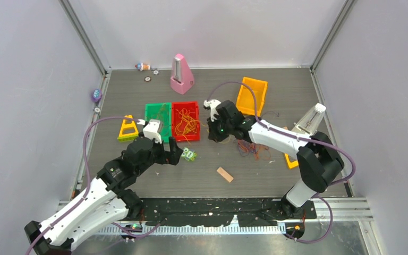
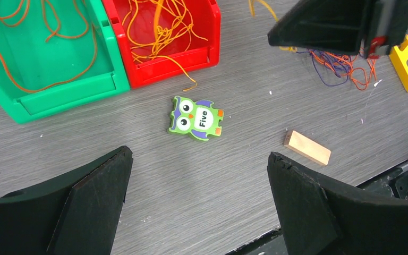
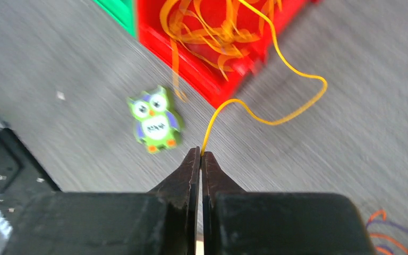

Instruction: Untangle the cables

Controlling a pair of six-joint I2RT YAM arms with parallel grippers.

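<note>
A yellow cable (image 3: 284,57) runs from the red bin (image 3: 159,45) to my right gripper, whose fingertips are shut on it. Most of its loops lie bunched in the red bin, and one end hangs over the front wall in the left wrist view. An orange cable (image 2: 78,78) lies loosely in the green bin (image 2: 66,95). Purple and orange cables (image 2: 340,66) are tangled together on the table, right of the bins. My left gripper stands open above the table in front of the bins, nothing between its fingers.
A green owl block (image 2: 194,118) sits just in front of the red bin, and a wooden block (image 2: 307,147) lies farther right. An orange-yellow bin (image 1: 252,95), a pink metronome (image 1: 182,75) and a yellow triangular piece (image 1: 128,129) stand around the edges. The front middle is mostly clear.
</note>
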